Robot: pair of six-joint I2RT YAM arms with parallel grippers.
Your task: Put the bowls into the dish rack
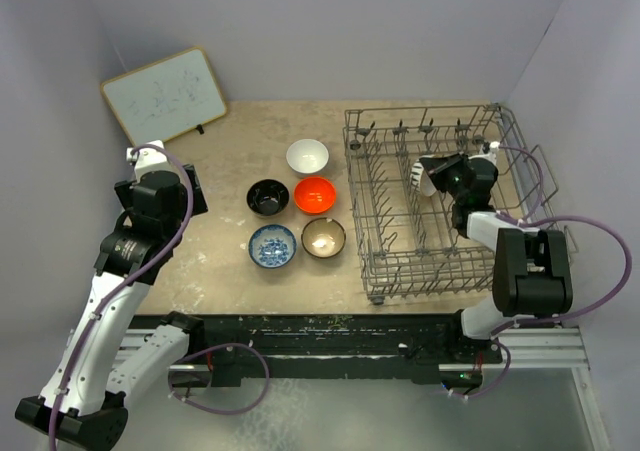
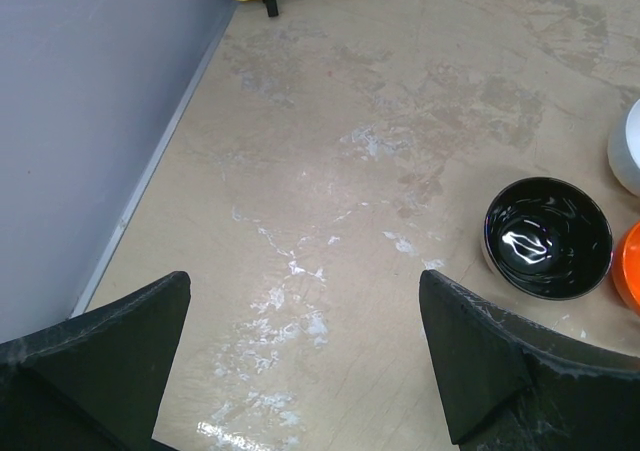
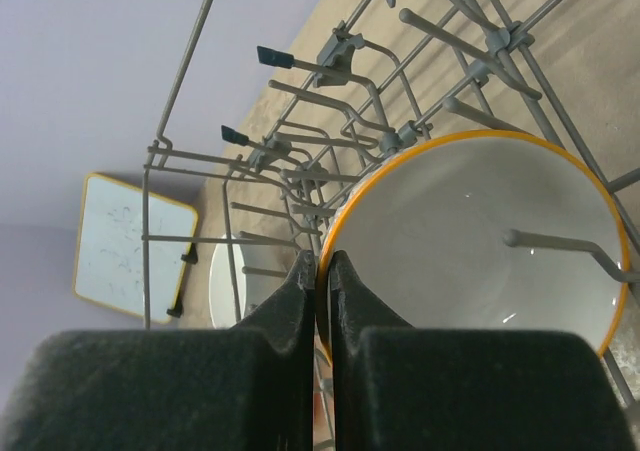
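A white bowl with an orange rim (image 3: 450,241) stands tilted on edge among the tines of the dish rack (image 1: 372,289). My right gripper is shut on its rim. In the top view that bowl shows a striped outside beside the gripper's tips. On the table left of the rack sit a white bowl (image 1: 307,157), a black bowl (image 1: 268,198), an orange bowl (image 1: 315,195), a blue-patterned bowl (image 1: 272,246) and a brown bowl (image 1: 324,238). My left gripper is open over bare table, left of the black bowl.
A whiteboard (image 1: 165,95) leans against the back wall at the left. Rack tines and wire sides surround my right gripper. Table between the left gripper and the bowls is bare. Walls close in both sides.
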